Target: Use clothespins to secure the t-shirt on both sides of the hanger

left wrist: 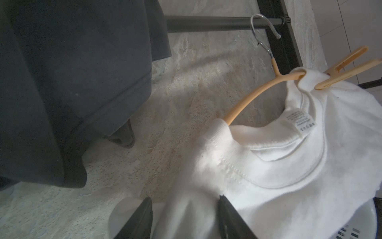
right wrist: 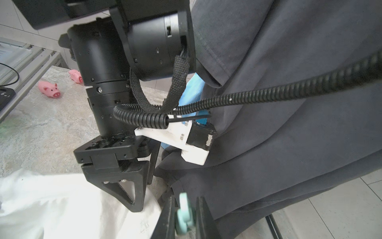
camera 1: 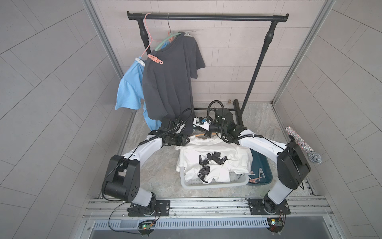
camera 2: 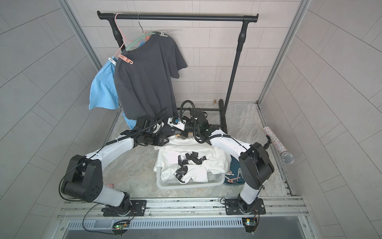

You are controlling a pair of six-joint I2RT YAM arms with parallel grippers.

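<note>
The white t-shirt (left wrist: 274, 187) lies on the basket with an orange hanger (left wrist: 250, 97) in its neck. An orange clothespin (left wrist: 334, 79) clips one shoulder to the hanger. My left gripper is at the other shoulder, part open, with white fabric between its fingers; whether it grips is unclear. My right gripper is shut on a mint-green clothespin (right wrist: 184, 207), held beside the left arm and above the shirt.
A grey t-shirt (camera 1: 171, 75) and a blue one (camera 1: 127, 87) hang on the rack (camera 1: 214, 17). A teal bin (camera 1: 264, 179) with clothespins stands right of the white basket (camera 1: 214, 184). Pink pig figures (right wrist: 49, 89) sit on the floor.
</note>
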